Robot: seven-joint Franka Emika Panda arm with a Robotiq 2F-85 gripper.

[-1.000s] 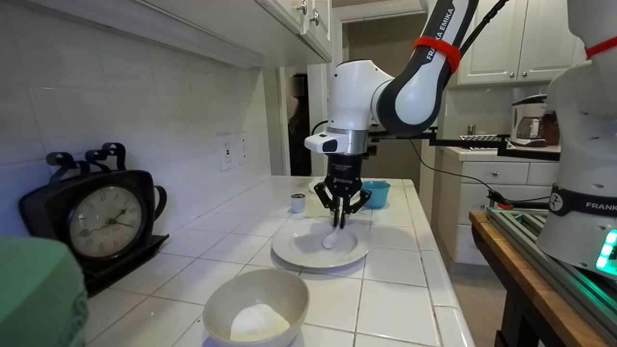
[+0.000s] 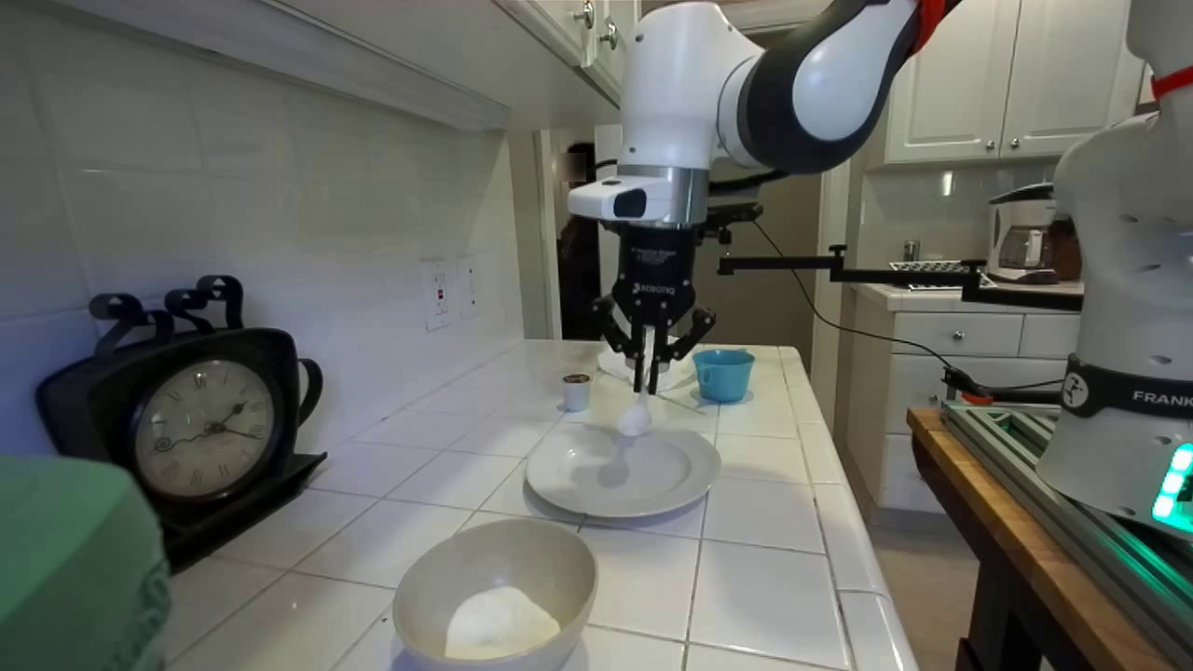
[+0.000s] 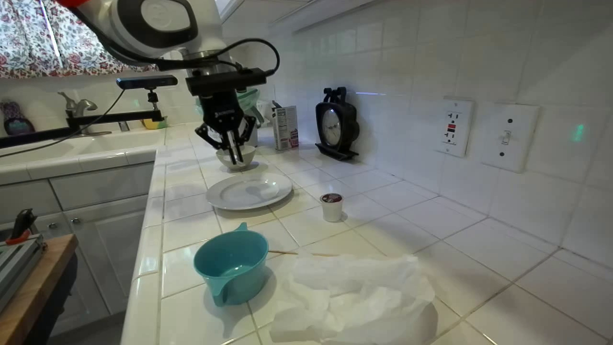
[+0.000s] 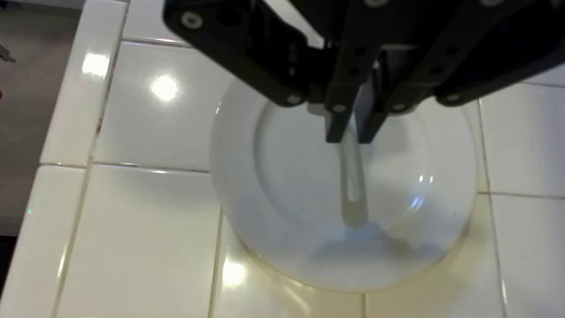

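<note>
My gripper (image 2: pixel 646 386) is shut on a white spoon (image 2: pixel 634 420), pointing down above the white plate (image 2: pixel 559 488). The spoon's bowl end hangs below the fingertips, apart from the plate. From the wrist, the pale spoon (image 4: pixel 354 209) reaches out from between the fingers over the plate's middle. Exterior view 2 has the gripper (image 3: pixel 236 161) over the plate's far side; the spoon's lower end is hard to make out there. A grey-white bowl (image 2: pixel 576 570) with white powder (image 2: pixel 500 623) stands nearer exterior camera 1.
A blue cup (image 3: pixel 232 267), a small white pod (image 3: pixel 332 208) and crumpled white paper (image 3: pixel 356 304) lie beyond the plate from exterior camera 1. A black clock (image 2: pixel 207 425) stands by the wall. Bare tiles border the plate; the counter edge (image 2: pixel 846 526) runs alongside.
The gripper and spoon have risen and shifted slightly left in exterior view 1. The spoon's bowl end, earlier low at the plate, now hangs above it. The plate sits nearly where it was.
</note>
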